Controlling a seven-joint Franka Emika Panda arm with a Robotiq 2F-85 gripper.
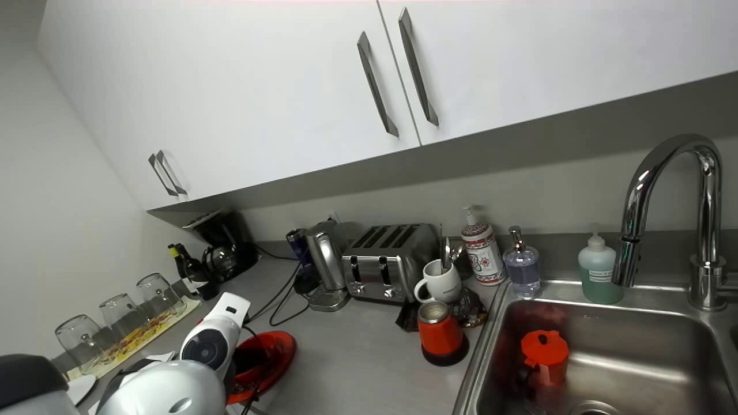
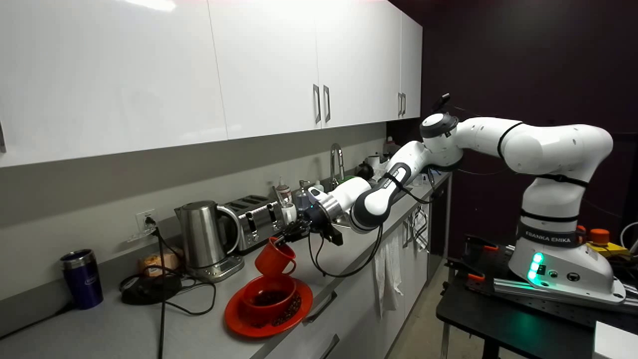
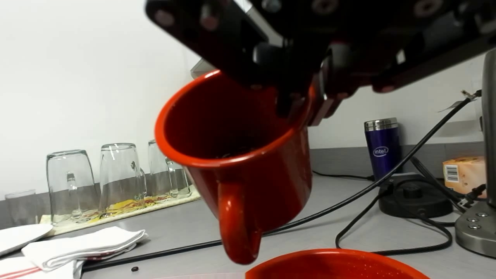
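Observation:
A red mug [image 3: 265, 186] hangs tilted from my gripper [image 2: 279, 240], whose black fingers are shut on its rim. In the wrist view the fingertips reach over the wall on the side away from the handle; a few dark specks show deep inside. Just below the mug, a red bowl [image 2: 270, 312] sits on a red plate [image 2: 233, 319]. Dark beans [image 2: 289, 312] lie in the bowl and also on the plate beside it. Only the bowl's rim [image 3: 334, 255] shows in the wrist view. In exterior view 1 my arm hides the gripper.
A steel kettle [image 2: 201, 239] and a toaster [image 2: 258, 225] stand behind, with a purple tumbler [image 2: 81, 284] to the left. Black cables [image 2: 200, 310] cross the counter. Upturned glasses [image 3: 121, 179] and a folded cloth [image 3: 86, 246] lie beyond. One loose bean [image 3: 135, 269] rests on the counter.

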